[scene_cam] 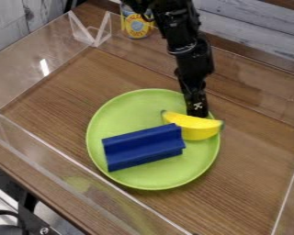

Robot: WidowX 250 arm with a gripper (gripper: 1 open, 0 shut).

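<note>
My gripper (197,105) reaches down from the top to the back right rim of a green plate (125,115), just above a yellow banana (197,127) lying on the plate's right side. A blue block (142,147) lies across the left and front part of the plate. The dark fingers are hard to make out, so I cannot tell whether they are open or shut, or whether they touch the banana.
The wooden table (58,106) is clear left and right of the plate. A yellow object (137,26) stands at the back. Clear plastic edging runs along the left and front.
</note>
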